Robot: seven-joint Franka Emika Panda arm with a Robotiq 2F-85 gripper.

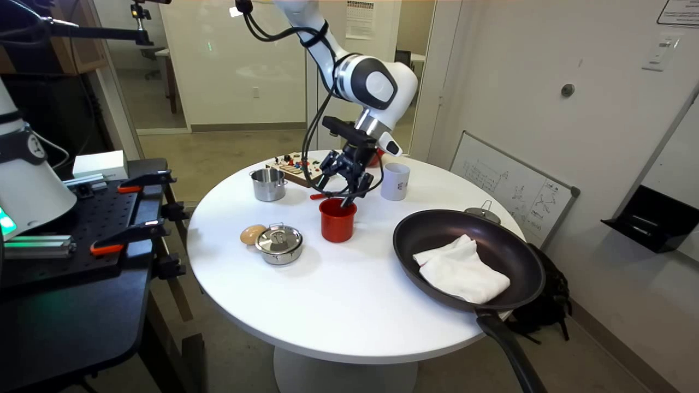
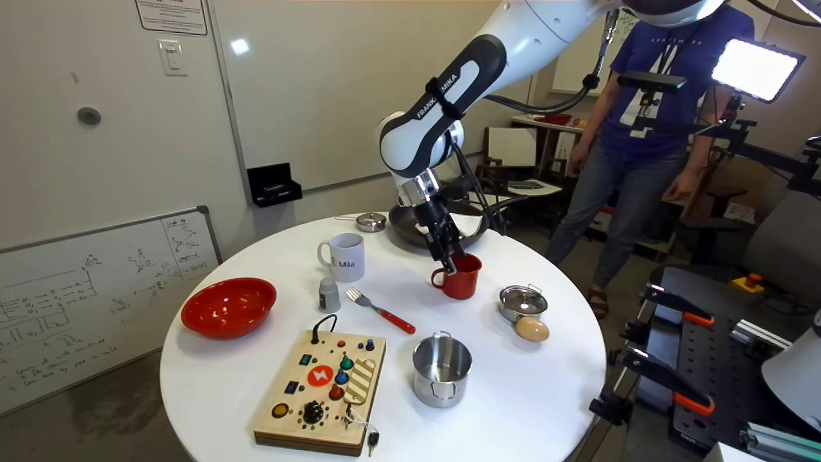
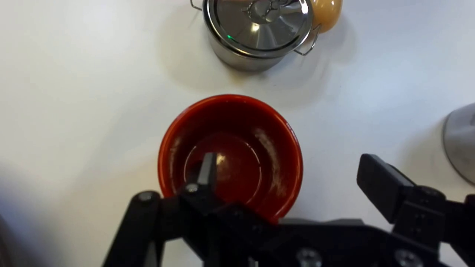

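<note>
The red mug (image 1: 337, 221) stands upright on the white round table. Its handle shows on the left side in exterior view 2, where the mug (image 2: 462, 278) has my gripper (image 2: 449, 262) at its rim, tilted downward. From above, the wrist view looks into the mug (image 3: 240, 147), which appears empty. My gripper is open, nothing held. One of its fingers (image 3: 206, 171) overlaps the mug's opening and the other is out to the right, clear of the rim. Whether a finger touches the mug I cannot tell. The gripper body hides the handle in the wrist view.
A lidded steel pot (image 1: 279, 243) and a wooden egg (image 1: 252, 234) lie close to the mug. Around it are an open steel pot (image 2: 442, 369), a fork (image 2: 390, 316), a white mug (image 2: 344, 257) and a large pan (image 1: 419, 226) with cloth.
</note>
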